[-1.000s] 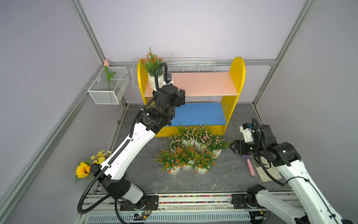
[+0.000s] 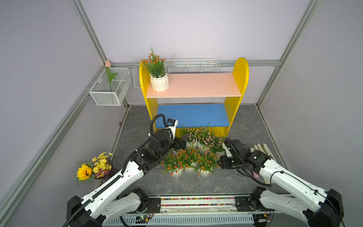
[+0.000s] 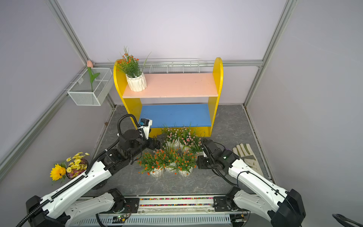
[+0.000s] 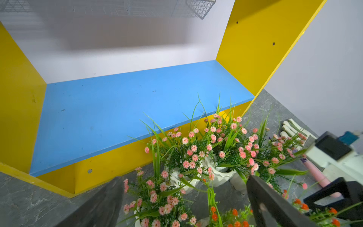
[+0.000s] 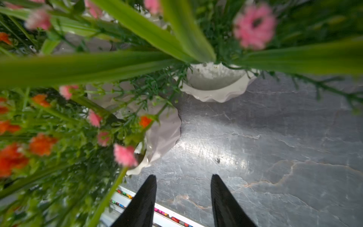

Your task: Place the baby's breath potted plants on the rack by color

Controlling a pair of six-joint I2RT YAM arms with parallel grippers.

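Baby's breath plants in white pots crowd the floor before the rack: pink ones (image 4: 189, 162) behind, orange ones (image 2: 189, 158) in front. One orange plant (image 2: 158, 75) stands at the pink top shelf's (image 2: 200, 83) left end. The blue shelf (image 4: 140, 102) is empty. My left gripper hangs open over the pink plants' left side. My right gripper is low at the right of the cluster, fingers apart with only floor showing between them, beside a white pot rim (image 5: 211, 94).
Gloves (image 3: 245, 155) and a pink-handled tool (image 4: 317, 174) lie at the right. Sunflowers (image 2: 84, 172) stand at the left, and a white wire basket (image 2: 107, 94) hangs on the left wall. Bare floor surrounds the cluster.
My left gripper has come down from the top shelf to the plant cluster. My right gripper has moved leftward and slightly down to the cluster's right side.
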